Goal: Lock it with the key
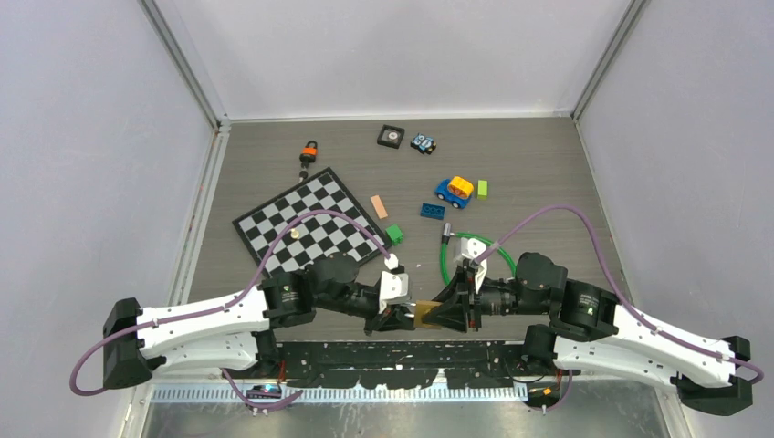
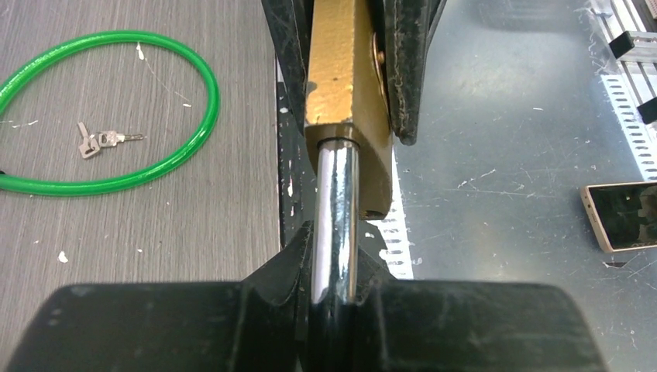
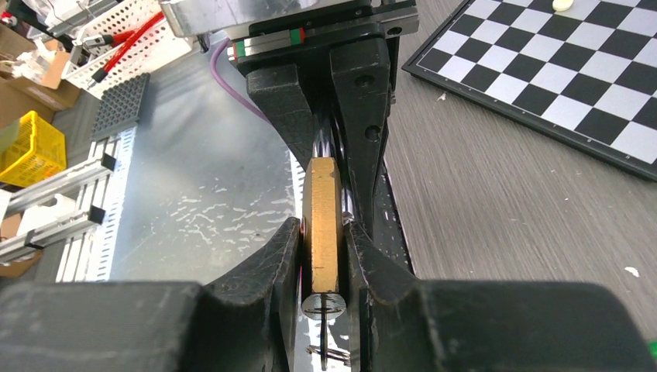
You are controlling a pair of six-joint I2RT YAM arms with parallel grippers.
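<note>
A brass padlock [image 2: 333, 93] with a silver shackle [image 2: 335, 217] is between my two grippers at the front centre. My left gripper [image 1: 406, 315] is shut on the shackle. My right gripper [image 1: 438, 314] holds the brass body; in the right wrist view a thin key-like piece [image 3: 324, 341] shows at the body's near end, between the fingers, its detail unclear. Loose keys [image 2: 101, 140] lie on the table inside the green cable loop [image 2: 116, 184] in the left wrist view.
A chessboard [image 1: 319, 214] lies at the left; a dark padlock [image 1: 308, 153], toy cars [image 1: 453, 193] and small blocks [image 1: 394, 234] lie behind the arms. The metal front edge [image 1: 411, 392] is just below the grippers.
</note>
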